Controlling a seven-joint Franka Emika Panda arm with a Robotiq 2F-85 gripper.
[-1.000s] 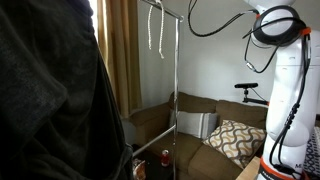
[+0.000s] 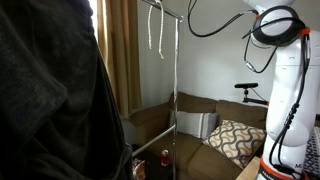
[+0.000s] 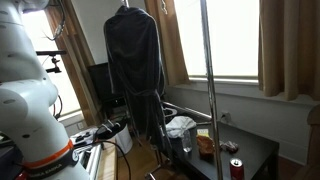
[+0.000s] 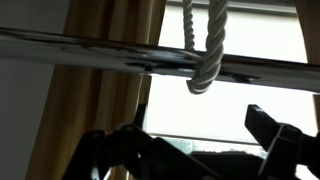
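In the wrist view my gripper stands open, its two dark fingers wide apart with nothing between them. Beyond and above them a white rope [image 4: 212, 45] loops under a shiny metal rail [image 4: 120, 55]. The same rope [image 2: 150, 28] hangs in two strands from the rack top in exterior view 1, where the gripper is out of frame. A dark robe [image 3: 135, 60] hangs from the rack in exterior view 2; dark cloth [image 2: 50, 90] fills the left of exterior view 1.
The rack's upright pole [image 3: 212, 90] stands in front of a dark table [image 3: 245, 148] bearing a red can [image 3: 237, 168] and a white cloth [image 3: 181, 126]. A brown sofa [image 2: 198, 163] with cushions sits behind. Curtains [image 2: 125, 55] flank bright windows.
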